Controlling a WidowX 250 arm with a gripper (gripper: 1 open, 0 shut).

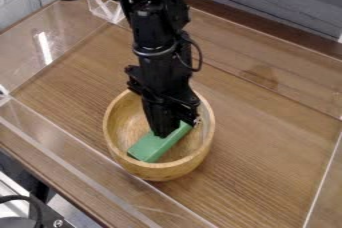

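A black robot arm reaches down from the top centre, and its gripper [163,128] is low inside a round wooden bowl [123,152] in the lower middle. A green rectangular block [152,146] lies in the bowl, directly under the gripper, its upper end partly hidden by the fingers. The fingertips look close together; whether anything is between them is hard to see.
The wooden table [261,132] is clear to the right and left of the bowl. A clear plastic object [107,7] stands at the back left. A black cable runs at the lower left corner.
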